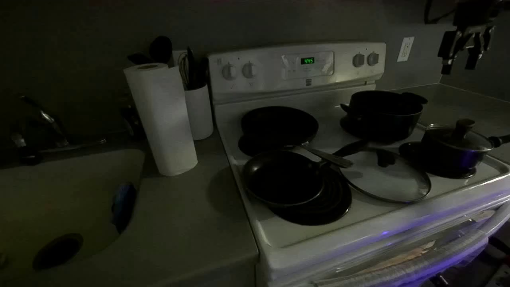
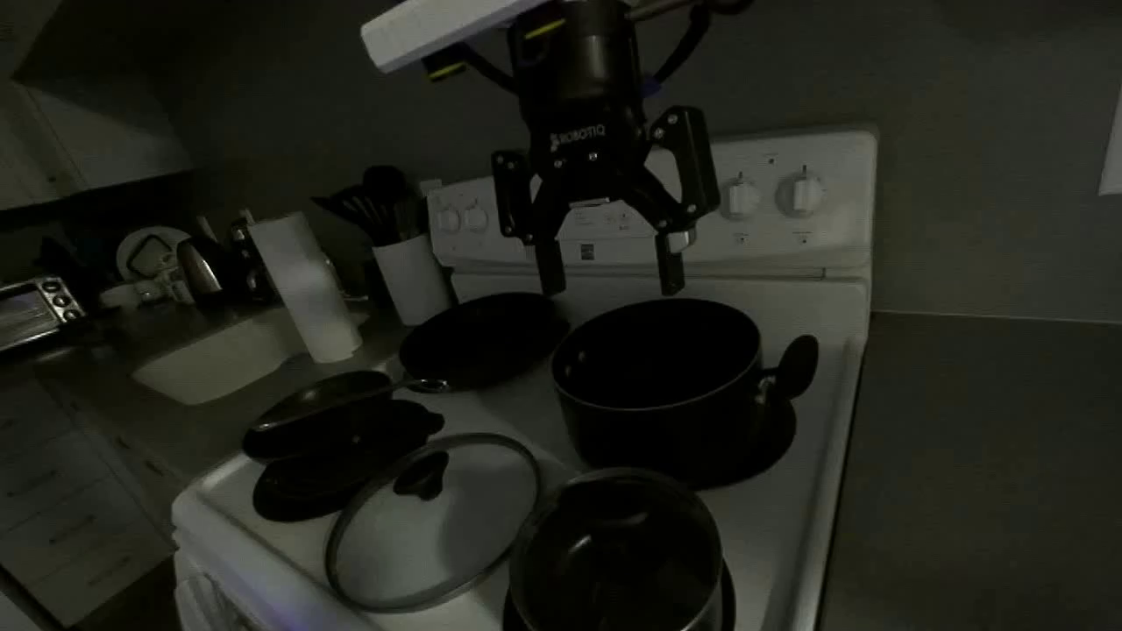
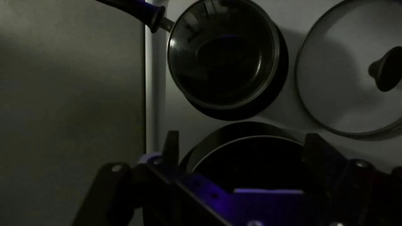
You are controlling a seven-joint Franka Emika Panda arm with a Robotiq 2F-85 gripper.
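My gripper point(image 2: 610, 275) hangs open in the air, pointing down, its fingers apart and nothing between them. In the wrist view the open gripper appears over the large black pot point(image 3: 211, 148). That uncovered pot point(image 2: 673, 410) stands on the back right burner, its inside too dark to make out. In front of it is a small saucepan point(image 2: 615, 557) with a glass lid on. A large glass lid point(image 2: 431, 536) with a dark knob rests on the stove top beside the saucepan. Two dark frying pans, one at the back point(image 1: 279, 125) and one at the front point(image 1: 283, 177), occupy the left side.
A paper towel roll point(image 1: 162, 119) and a white utensil holder point(image 1: 198, 112) stand left of the stove, near the sink point(image 1: 110, 162). The stove's control panel point(image 1: 306, 64) rises behind the pots. Bare counter point(image 2: 989, 452) lies to the right. The scene is dim.
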